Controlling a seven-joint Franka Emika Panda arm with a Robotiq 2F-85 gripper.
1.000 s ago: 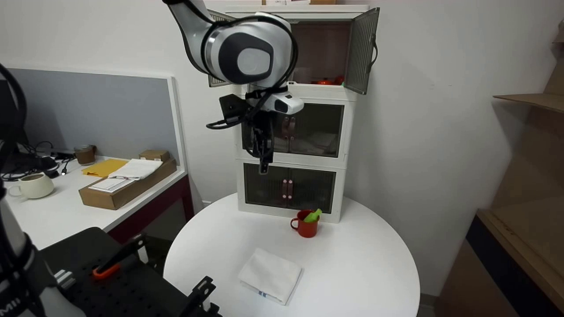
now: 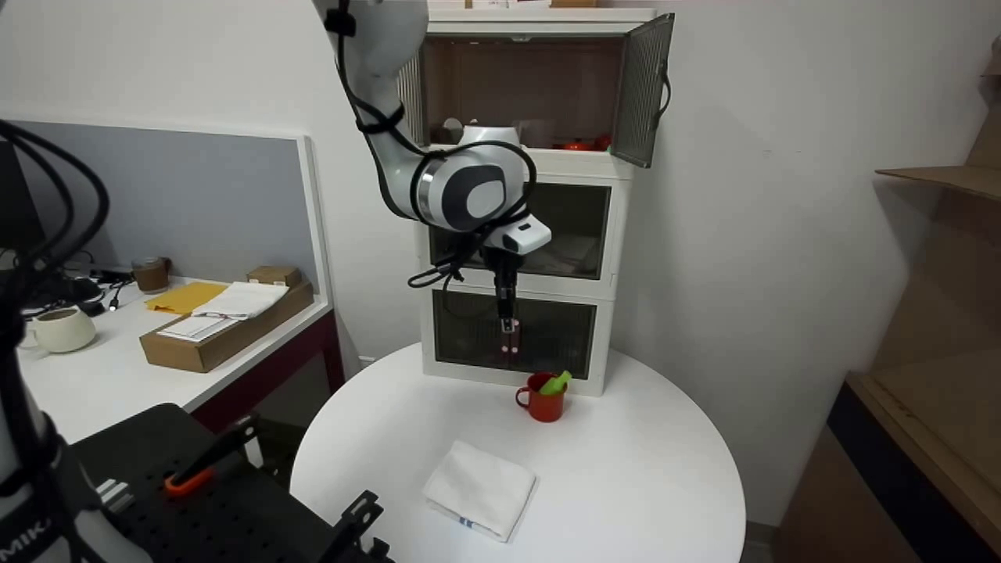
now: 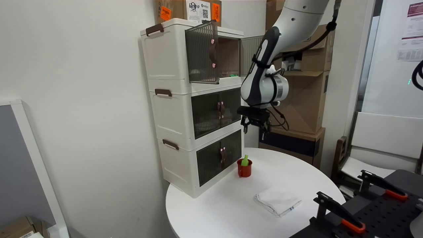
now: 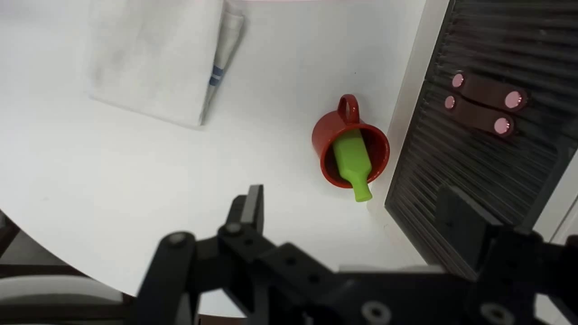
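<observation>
A red mug (image 2: 544, 404) stands upright on the round white table (image 2: 647, 469), close to the foot of the cabinet. Inside it leans a bright green bottle-shaped object (image 4: 353, 160), its narrow neck sticking out past the rim. My gripper (image 3: 253, 132) hangs in the air above the mug, in front of the cabinet. In the wrist view its two dark fingers (image 4: 252, 208) stand wide apart with nothing between them. Nearer the table's front lies a folded white cloth (image 2: 481, 489) with a blue stripe, clear of the mug.
A white cabinet (image 3: 173, 131) of three stacked units borders the table. The top unit's doors (image 2: 647, 89) are open, with red things inside; the lower ones are closed. A black perforated surface with clamps (image 3: 341, 212) adjoins the table's front. Bare tabletop surrounds the cloth.
The arm has reached farther toward the cabinet, and my gripper has moved right and slightly lower, nearer the mug. Mug, green object and cloth have stayed put.
</observation>
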